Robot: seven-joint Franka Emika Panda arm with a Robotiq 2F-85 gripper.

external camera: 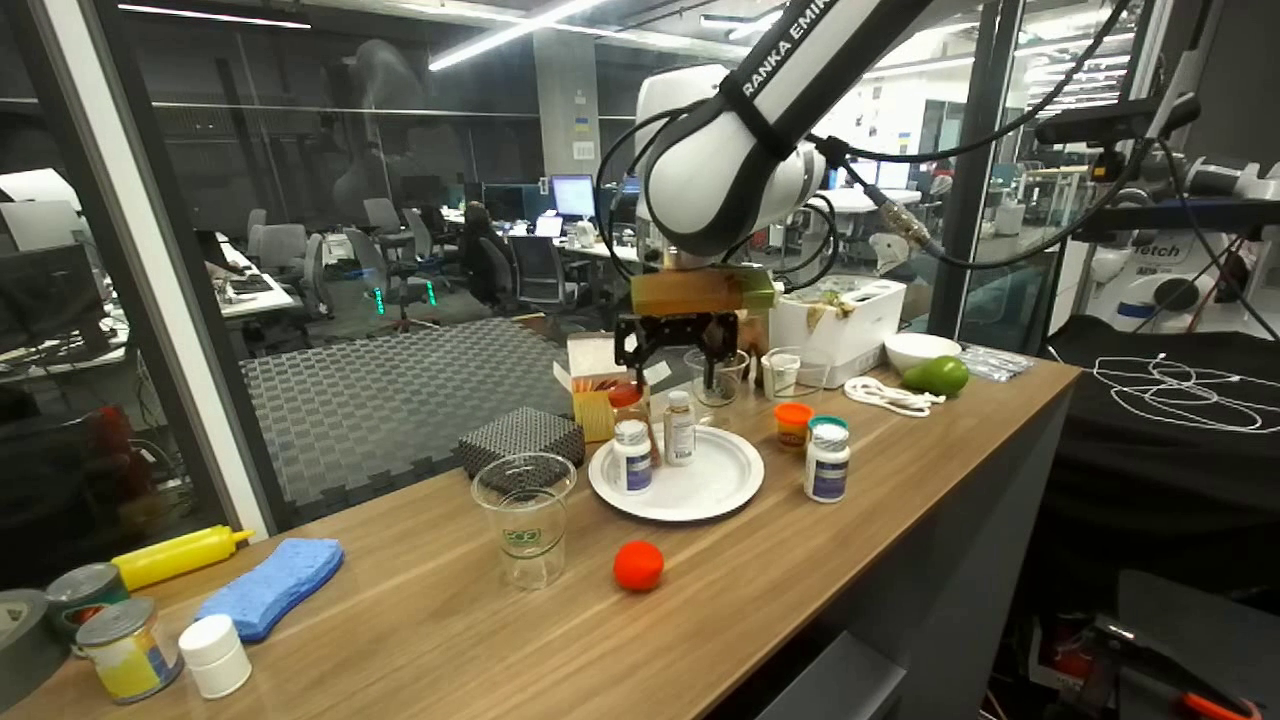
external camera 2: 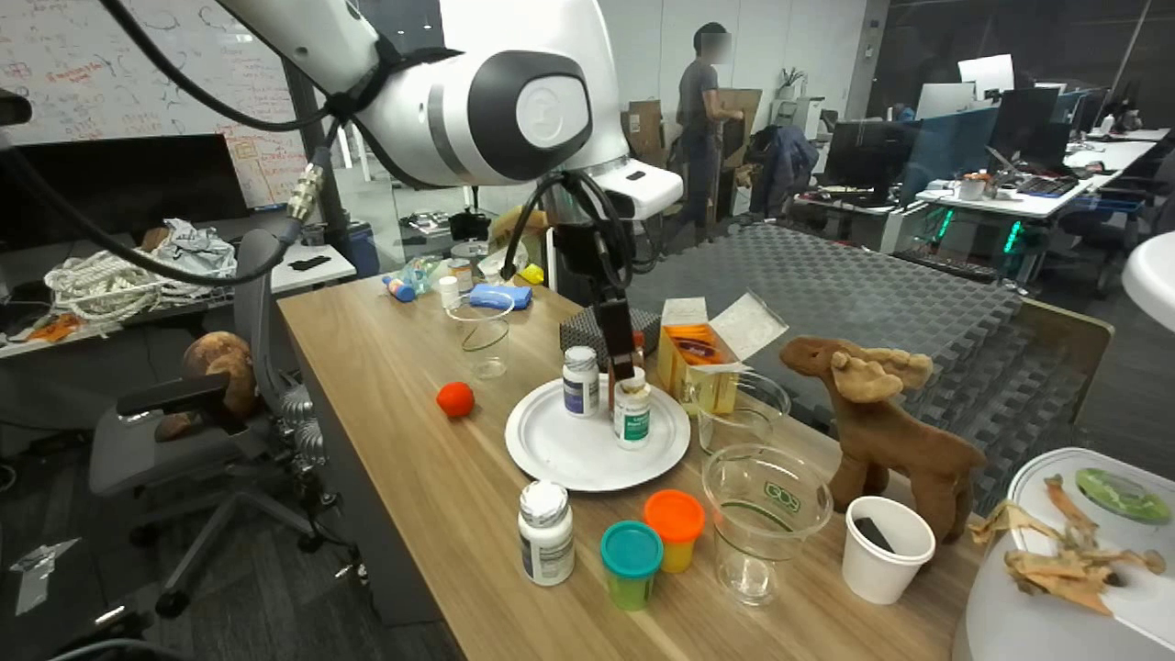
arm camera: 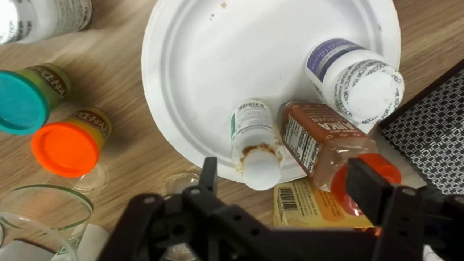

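Observation:
My gripper (external camera: 678, 358) hangs open above the white plate (external camera: 708, 492), its two fingers spread wide. In the wrist view, a small white bottle (arm camera: 252, 126) with a stained white cap stands on the plate, in the gap and apart from the fingers. Beside it, a brown spice bottle (arm camera: 311, 135) with a red cap leans outward; one finger (arm camera: 365, 182) covers part of that cap, and whether they touch I cannot tell. A white bottle with a purple label (arm camera: 335, 61) also stands on the plate.
Around the plate are an orange-lidded tub (external camera 2: 674, 518), a teal-lidded tub (external camera 2: 631, 551), another white bottle (external camera 2: 546, 534), clear cups (external camera 2: 766, 496), a yellow box (external camera 2: 705, 386) and a black patterned box (external camera: 522, 444). A red ball (external camera: 638, 565) lies in front. Wood is bare at the front right.

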